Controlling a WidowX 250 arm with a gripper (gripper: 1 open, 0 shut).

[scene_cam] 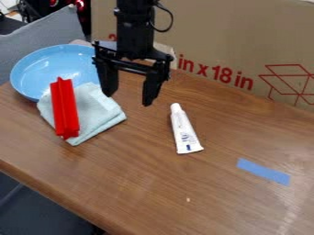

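Note:
My black gripper [128, 91] hangs open in the upper middle of the camera view, above the table and near the blue plate's right side, with nothing between its fingers. A red bar-shaped object [65, 108] lies on a folded pale cloth [95, 118] at the left. The blue plate [37, 68] sits behind them. A white tube with a cap [185, 130] lies on the wooden table, below and right of the gripper.
A strip of blue tape [263, 172] is on the table [185, 197] at the right. A cardboard box [258, 50] stands along the back. The front and right of the table are mostly clear.

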